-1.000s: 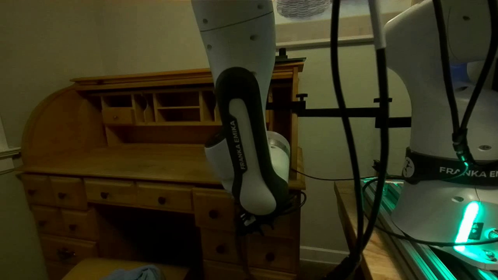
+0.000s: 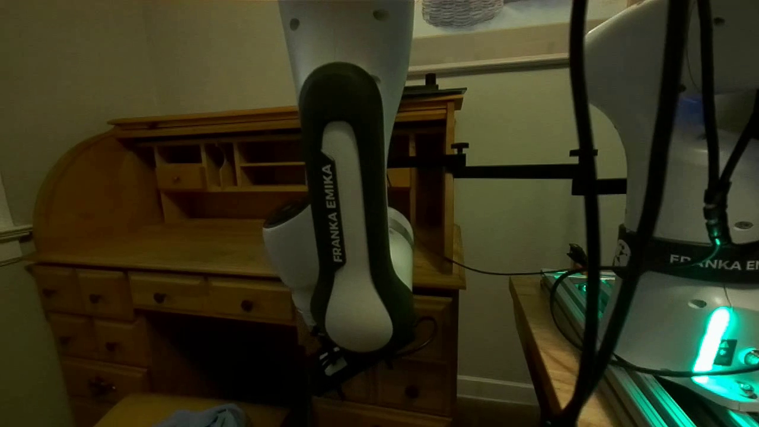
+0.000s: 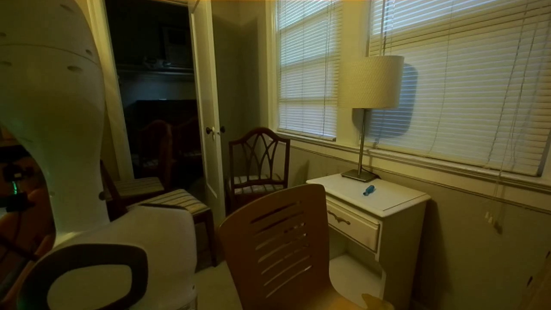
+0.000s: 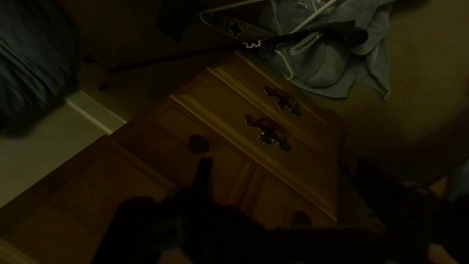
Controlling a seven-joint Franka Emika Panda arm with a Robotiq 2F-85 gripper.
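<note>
My gripper stands open in the dark wrist view, its two black fingers (image 4: 203, 178) wide apart and nothing held between them. Behind it is the drawer front of a wooden desk (image 4: 145, 154), with a round knob (image 4: 198, 143) near the left finger and ornate dark handles (image 4: 269, 133) farther up. In exterior view 1 the arm (image 2: 356, 235) hangs down in front of the roll-top desk (image 2: 178, 242). The gripper there is small and mostly hidden under the wrist. Exterior view 2 shows only the arm, not the fingers.
A grey-blue cloth (image 4: 325, 66) lies at the top of the wrist view; in exterior view 1 a blue cloth (image 2: 206, 416) rests on a yellowish seat (image 2: 142, 405). Exterior view 2 has a wooden chair (image 3: 273, 222) and a white side table (image 3: 338, 188) carrying a lamp (image 3: 374, 82) and small blue object (image 3: 369, 190).
The arm has moved left and somewhat lower in exterior view 1, and looks larger. Cables near the base have shifted to the right. Desk and cloth look the same.
</note>
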